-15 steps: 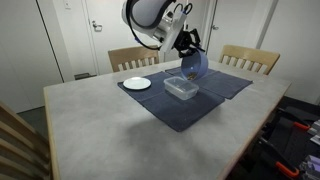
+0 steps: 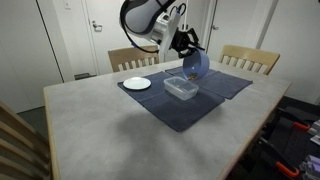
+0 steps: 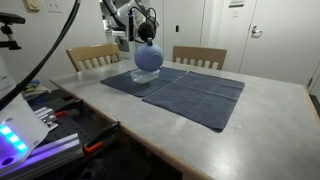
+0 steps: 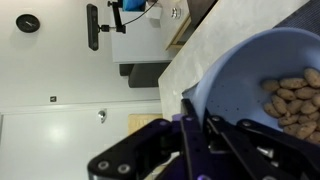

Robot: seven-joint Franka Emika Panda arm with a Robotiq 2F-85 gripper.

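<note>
A blue bowl (image 2: 198,64) is held steeply tilted over a clear plastic container (image 2: 181,89), with my gripper shut on its rim. Several peanut-like brown pieces (image 4: 294,100) rest inside the bowl in the wrist view. Exterior view 2 shows the bowl (image 3: 142,61) from its outer side, just above the container (image 3: 145,77). Whether any pieces lie in the container is too small to tell.
A white plate (image 2: 137,84) lies left of the container. Dark placemats (image 2: 190,114) cover part of the table, and its near left area (image 2: 95,130) is bare. Wooden chairs (image 3: 200,57) stand around the edges.
The gripper and the tilted bowl have shifted only slightly. The container and white plate have stayed in place.
</note>
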